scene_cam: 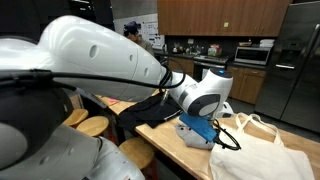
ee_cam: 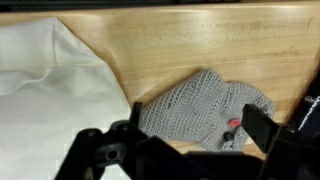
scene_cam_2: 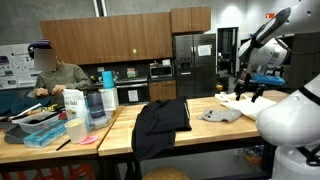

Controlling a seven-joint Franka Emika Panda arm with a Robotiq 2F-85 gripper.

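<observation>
My gripper stands open, its two dark fingers apart with nothing held between them. Beneath it in the wrist view lies a grey knitted cloth [ee_cam: 190,108] with a small red spot and some dark marks, flat on the wooden table. To the left in that view is a white cloth [ee_cam: 55,120], partly hidden by the gripper body. From the first exterior view, the arm reaches over the table, with the grey cloth [scene_cam: 196,134] partly behind it and the white cloth [scene_cam: 262,158] to the right.
A black garment [scene_cam_2: 163,128] is spread over the table's middle, hanging over the front edge. Tubs, a blue-lidded container [scene_cam_2: 108,82] and a blue bin [scene_cam_2: 42,132] crowd the far end. Stools [scene_cam: 137,152] stand below. Bare wood [ee_cam: 150,45] shows beside the cloths.
</observation>
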